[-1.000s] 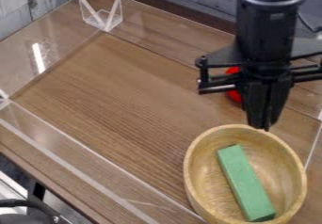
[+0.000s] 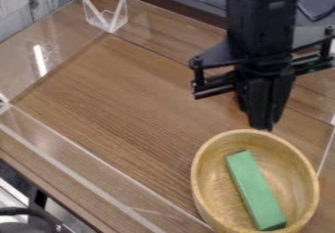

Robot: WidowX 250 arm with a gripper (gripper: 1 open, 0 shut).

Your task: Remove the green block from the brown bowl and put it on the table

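The green block [image 2: 256, 190] lies lengthwise inside the brown bowl [image 2: 207, 168], which stands at the lower right of the view. Its long top face is fully visible, and nothing touches it from above. My black gripper [image 2: 262, 117] hangs over the table just beyond the bowl's far rim, apart from the block. The fingers are dark and seen from behind the gripper's body, so the gap between them is not clear.
Bare wooden table [image 2: 118, 100] stretches left of the bowl and the arm. A clear plastic bracket [image 2: 108, 18] stands at the far left corner. Black cables [image 2: 26, 212] show at the lower left, beyond the table's near edge.
My gripper has shifted a little left and up in the view. It now covers the red object that showed behind it earlier. Bowl and green block have stayed put.
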